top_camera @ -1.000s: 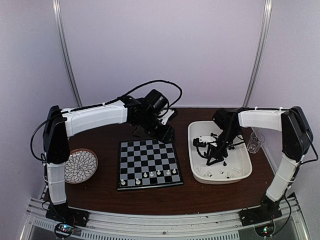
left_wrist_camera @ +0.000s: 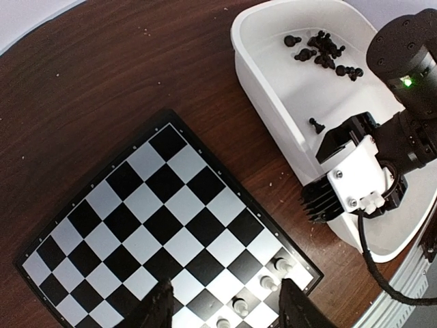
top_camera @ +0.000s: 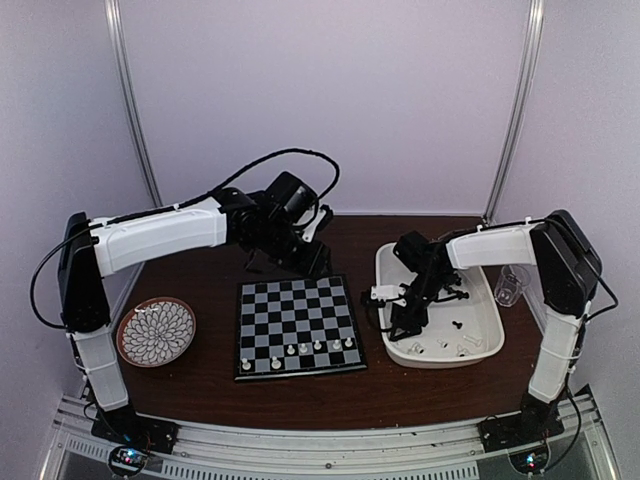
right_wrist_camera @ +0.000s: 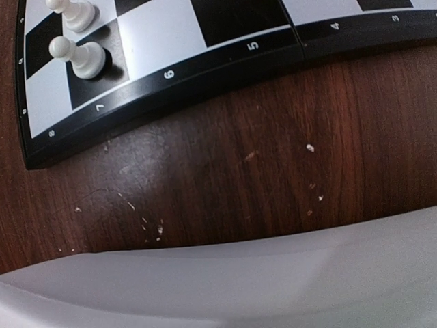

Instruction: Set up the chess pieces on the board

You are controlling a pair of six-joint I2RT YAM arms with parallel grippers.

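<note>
The black-and-white chessboard (top_camera: 295, 310) lies flat in the middle of the table. White pieces (top_camera: 318, 345) stand upright along its near side; two white pawns (right_wrist_camera: 89, 60) show close up in the right wrist view. My left gripper hovers over the board's far right part, open with nothing between its fingers. Over the left rim of the white bin (top_camera: 485, 300) hangs my right gripper. Its fingertips are outside the right wrist view, and whether it is open or shut is unclear. Black pieces (left_wrist_camera: 324, 48) lie in the bin's far end, with a lone black piece (left_wrist_camera: 316, 126) nearer.
White pieces (top_camera: 470, 345) lie loose in the bin's near part. A patterned bowl (top_camera: 157, 332) sits left of the board, and a clear glass (top_camera: 511, 285) stands right of the bin. Bare dark wood shows between board and bin and along the front.
Both arms have shifted left. My right gripper has gone from over the bin's interior to its left rim; the left has slid a little left above the board. The pieces on the board look unchanged.
</note>
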